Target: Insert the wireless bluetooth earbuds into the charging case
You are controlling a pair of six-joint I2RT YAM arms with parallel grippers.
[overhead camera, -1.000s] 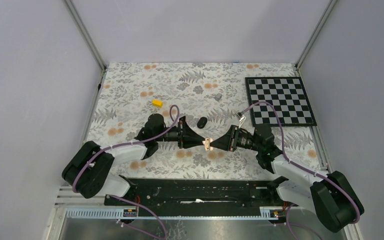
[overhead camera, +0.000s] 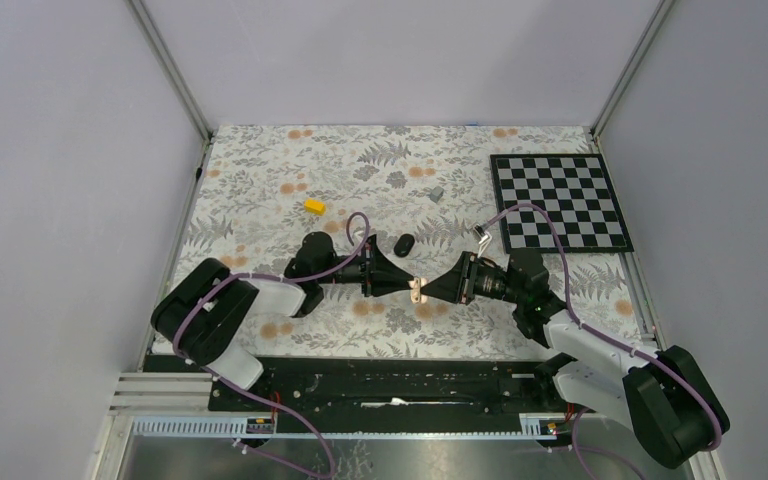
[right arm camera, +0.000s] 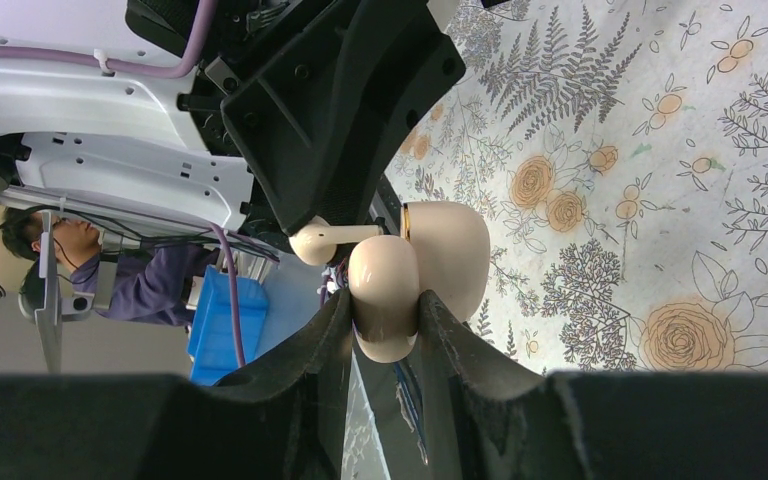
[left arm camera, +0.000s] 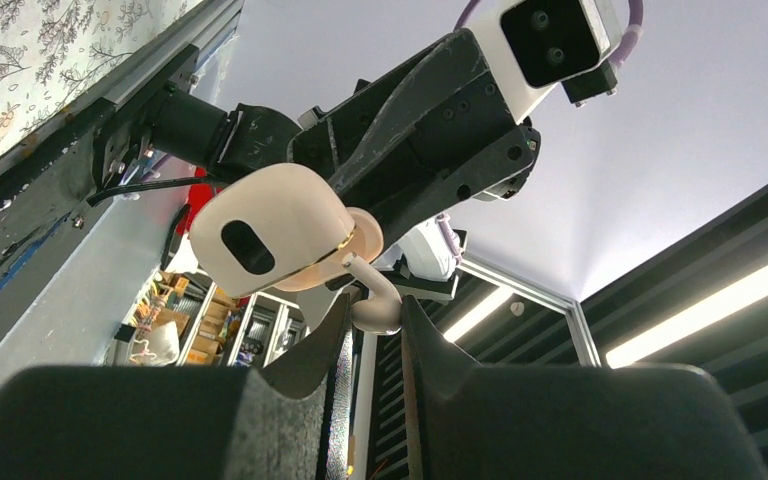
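Observation:
The cream charging case [overhead camera: 417, 290] is held in the air between the two arms, its lid open. My right gripper is shut on one part of the case [right arm camera: 384, 272]; the other part stands beside it in the right wrist view. A white earbud [left arm camera: 375, 314] sits between the fingertips of my left gripper, which appear to touch its head on both sides. The stem of this earbud [right arm camera: 350, 234] points at the open case, its tip at the edge of the opening. Whether the tip is inside cannot be told. The second earbud is not seen.
A black rounded object [overhead camera: 404, 245] lies on the floral tabletop behind the grippers. Farther back are a yellow block [overhead camera: 314, 206] and a small grey piece [overhead camera: 436, 193]. A checkerboard [overhead camera: 561, 203] fills the back right. Much of the tabletop is bare.
Over the last second the left arm has shifted slightly to the right, its elbow swinging inward. The right arm and the case have hardly moved.

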